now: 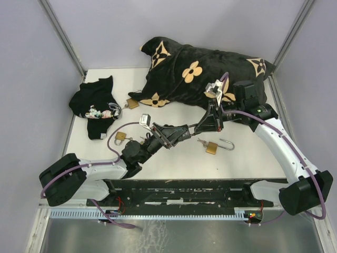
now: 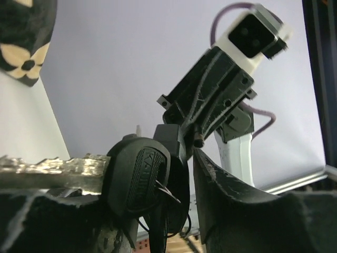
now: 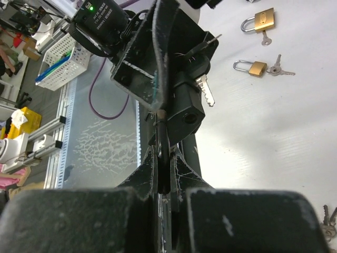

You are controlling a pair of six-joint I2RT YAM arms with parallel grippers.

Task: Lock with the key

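A key with a ribbed black head [image 2: 141,174] and a notched silver blade pointing left is between the fingers of my left gripper [image 1: 184,133], which is shut on it. Behind it shows another rounded black piece [image 2: 179,195]; its exact shape is partly hidden. In the right wrist view the silver key blade [image 3: 205,89] sticks out beside the left fingers. My right gripper [image 1: 199,129] is shut on a slim dark piece [image 3: 164,158], seen edge-on, that reaches toward the left gripper. Whether the two held pieces touch cannot be told.
A brass padlock with an open shackle [image 1: 211,148] lies below the right gripper, keys beside it. Two more padlocks [image 1: 120,136] [image 3: 264,19] lie on the white table. Black flowered cloth [image 1: 187,71] covers the back; a black pouch [image 1: 97,103] lies left.
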